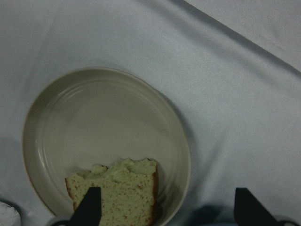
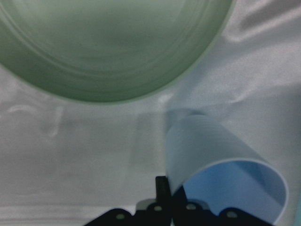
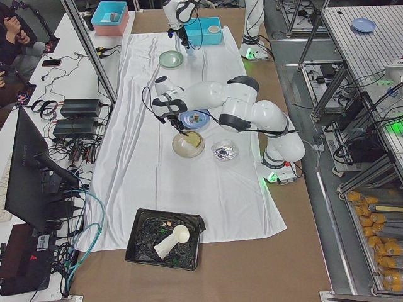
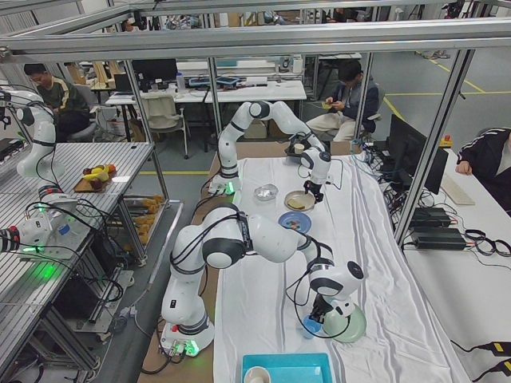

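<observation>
A beige plate (image 3: 182,148) holding a slice of sponge cake (image 1: 113,197) lies under my left gripper, which is open, its fingers apart above the plate. A blue plate (image 4: 295,219) with small bits on it sits beside it. My right gripper is shut on the rim of a light blue cup (image 2: 202,141), tilted in the right wrist view, beside a green plate (image 2: 113,56).
A turquoise bin (image 4: 286,367) with a white cup stands beyond the right arm. A foil item (image 3: 225,150) lies near the beige plate. A black tray (image 3: 141,242) with a white scoop sits at the opposite end.
</observation>
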